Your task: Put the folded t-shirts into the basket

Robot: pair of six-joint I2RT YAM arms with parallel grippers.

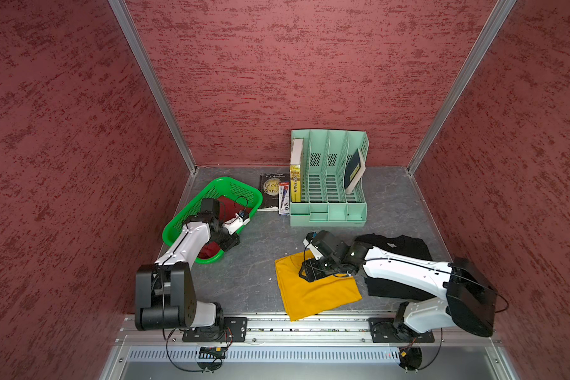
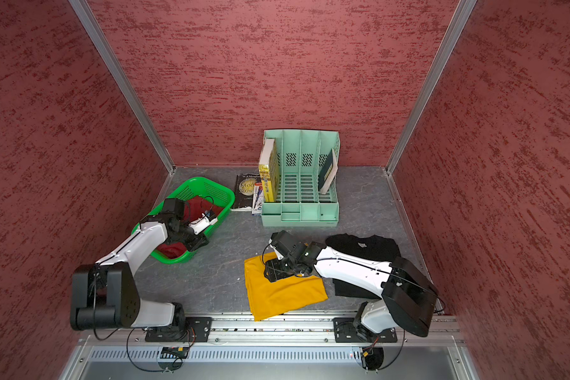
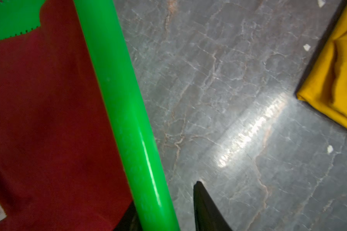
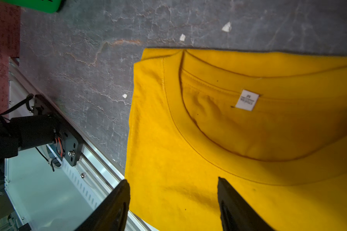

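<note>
The green basket (image 1: pixel 239 187) stands at the left with a dark red shirt (image 3: pixel 57 115) inside. My left gripper straddles the basket's near-right rim, one finger inside and one outside. A gap shows between the rim and the outer finger, so these fingers are open. A folded yellow t-shirt (image 1: pixel 316 300) lies flat at front centre, its collar and label visible in the right wrist view. Over it hovers my right gripper, open, nothing between its fingers. A folded black t-shirt (image 1: pixel 392 288) lies at the right, partly hidden under the right arm.
A mint-green file rack (image 1: pixel 328 215) holding a few books stands at the back centre. A dark book (image 1: pixel 269 183) and a small box (image 1: pixel 283 197) lie between rack and basket. Bare table shows between basket and yellow shirt.
</note>
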